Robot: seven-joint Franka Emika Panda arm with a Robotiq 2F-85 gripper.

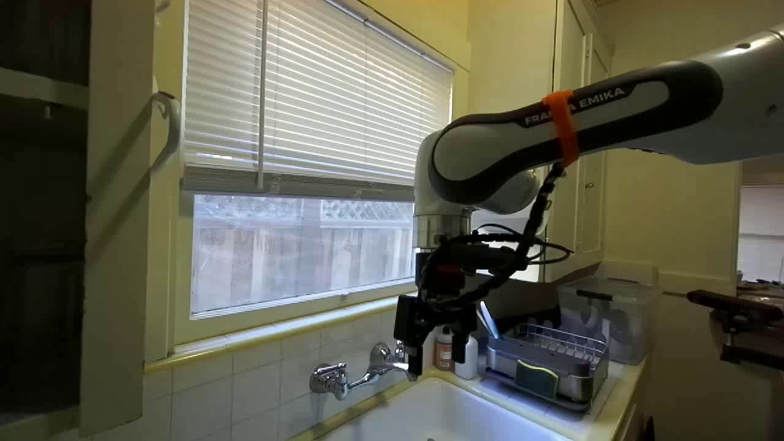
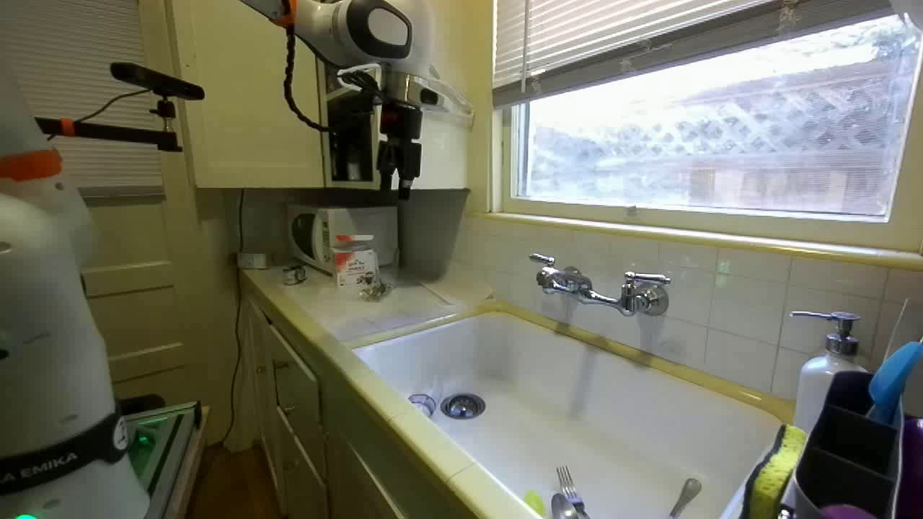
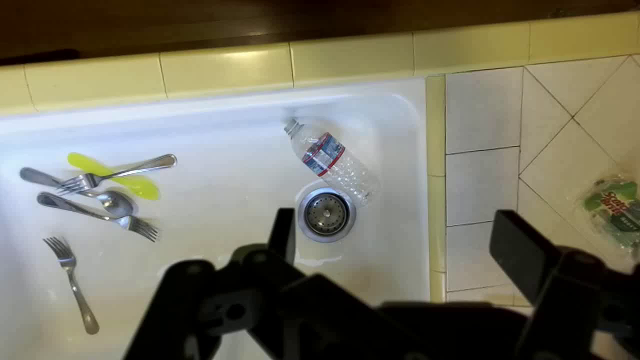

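My gripper is open above the sink, its fingers wide apart with nothing between them. In exterior view 1 the gripper (image 1: 438,356) points down, well above the basin. A clear plastic bottle (image 3: 327,155) with a blue and red label lies in the sink (image 3: 228,252) beside the drain (image 3: 327,215). To the left in the wrist view, several pieces of cutlery lie in the basin: a spoon (image 3: 116,204), a fork (image 3: 129,222) and a yellow-green utensil (image 3: 141,186) overlap. A separate fork (image 3: 75,288) rests below them.
A packaged scrub sponge (image 3: 618,207) lies on the tiled counter (image 3: 483,186). The faucet (image 2: 597,290) juts from the back wall. A dish rack (image 1: 547,360) and soap bottle (image 2: 826,372) stand at one end, a microwave (image 2: 346,233) and box (image 2: 355,267) at the other.
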